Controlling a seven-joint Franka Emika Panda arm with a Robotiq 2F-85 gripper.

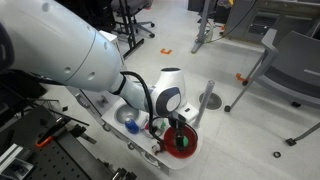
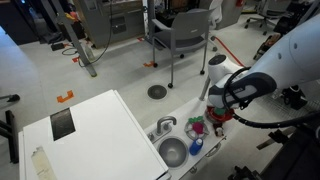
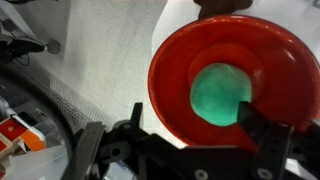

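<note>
A red bowl (image 3: 172, 72) fills much of the wrist view, with a green rounded object (image 3: 220, 93) lying inside it. The same bowl (image 1: 178, 153) stands near the counter's front edge in exterior view 1. My gripper points down over the bowl with its fingers apart. One dark finger (image 3: 124, 140) is over the bowl's left rim, and the other overlaps the green object's right edge in that view. Nothing is seen gripped. Whether the fingertips touch the object cannot be told.
Beside the bowl are a round metal sink (image 2: 174, 152) with a faucet (image 2: 160, 127), a blue item (image 2: 197, 145) and a pink item (image 2: 195, 125). A grey chair (image 1: 290, 75) stands on the floor behind. Bare white surface (image 2: 90, 135) lies beyond the sink.
</note>
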